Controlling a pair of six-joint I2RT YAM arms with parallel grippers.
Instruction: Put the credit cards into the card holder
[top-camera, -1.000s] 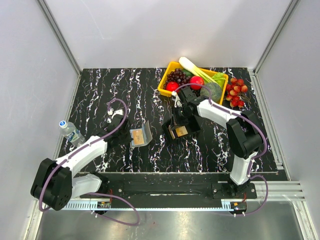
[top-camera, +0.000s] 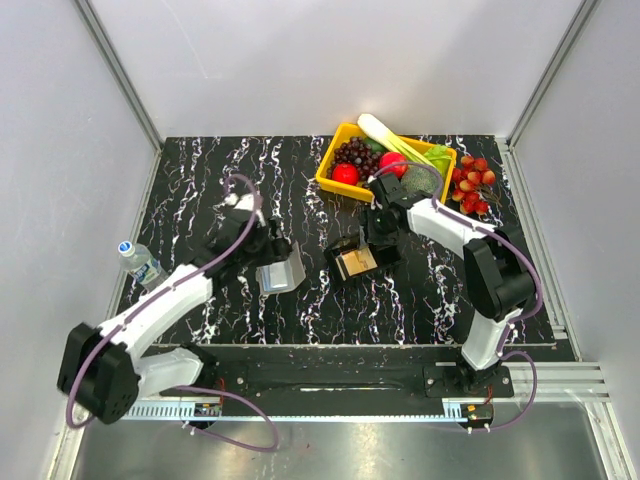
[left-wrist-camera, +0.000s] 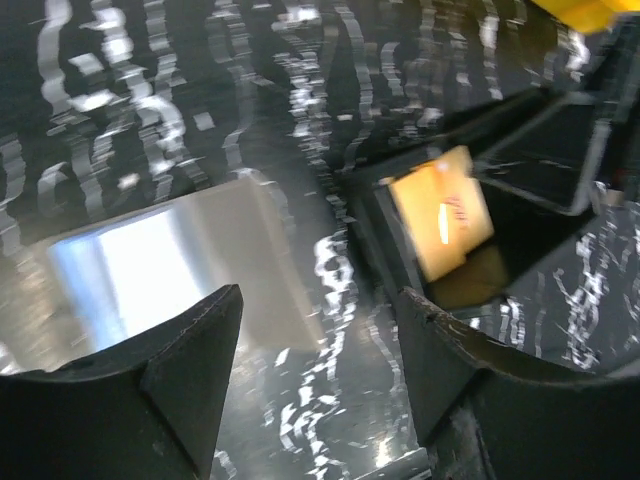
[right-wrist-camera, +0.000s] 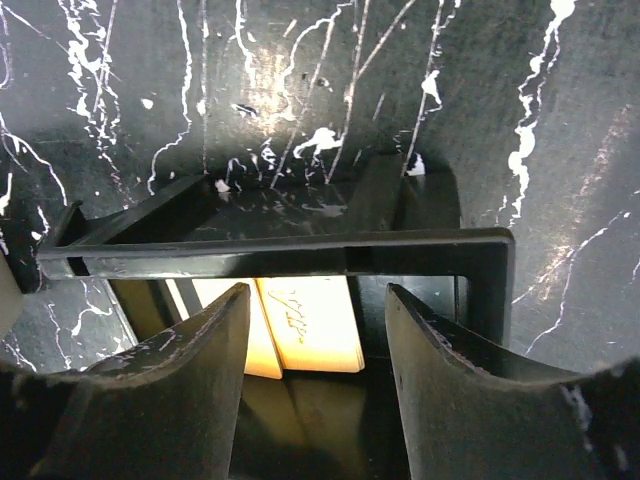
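Note:
The card holder (top-camera: 282, 273) lies opened on the left-centre of the table; a pale sleeve page (left-wrist-camera: 150, 272) and grey-beige cover (left-wrist-camera: 248, 262) show in the left wrist view. My left gripper is open above the holder's right side, nothing between its fingers. Tan credit cards (top-camera: 358, 262) stand leaning in a black box (right-wrist-camera: 430, 252) to the right. Over that box, my right gripper has its fingers apart. Behind the gap between them, a tan card (right-wrist-camera: 310, 320) is visible, and a second card edge (right-wrist-camera: 262, 345) beside it.
A yellow basket (top-camera: 325, 172) of vegetables and fruit stands behind the box, with a red fruit bunch (top-camera: 473, 185) to its right. A water bottle (top-camera: 142, 264) is at the left edge. Back left of the table is clear.
The holder's page, tan a second ago, now looks pale. My left gripper has moved right, from the holder's left side to above it. The right gripper has shifted slightly right over the box.

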